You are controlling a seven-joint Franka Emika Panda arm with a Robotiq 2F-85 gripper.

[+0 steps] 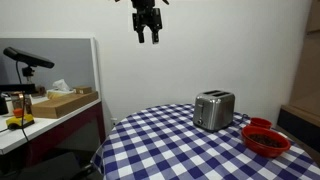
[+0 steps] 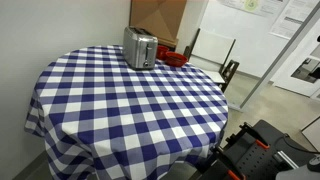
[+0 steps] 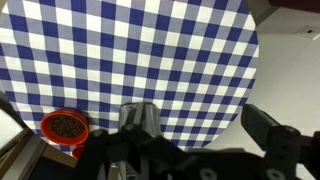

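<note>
My gripper (image 1: pixel 148 40) hangs high above the table, pointing down, its fingers apart and empty. From the wrist view, two dark fingers (image 3: pixel 260 125) frame the lower part of the picture. A silver toaster (image 1: pixel 213 110) stands upright on the checked cloth, well below the gripper and to its right in exterior view 1. Near it sits a red bowl (image 1: pixel 265 140) holding small dark pieces, with a second red dish (image 1: pixel 260 123) just behind. The wrist view looks down on the toaster (image 3: pixel 145 118) and the filled bowl (image 3: pixel 64 126), partly covered by the gripper.
A blue-and-white checked cloth (image 2: pixel 120 110) covers the round-edged table; most of it is bare. To the left, a white side table (image 1: pixel 40 128) carries a cardboard box (image 1: pixel 66 104) and tools. Behind the toaster stands a brown board (image 2: pixel 157 18). A white wall borders the table.
</note>
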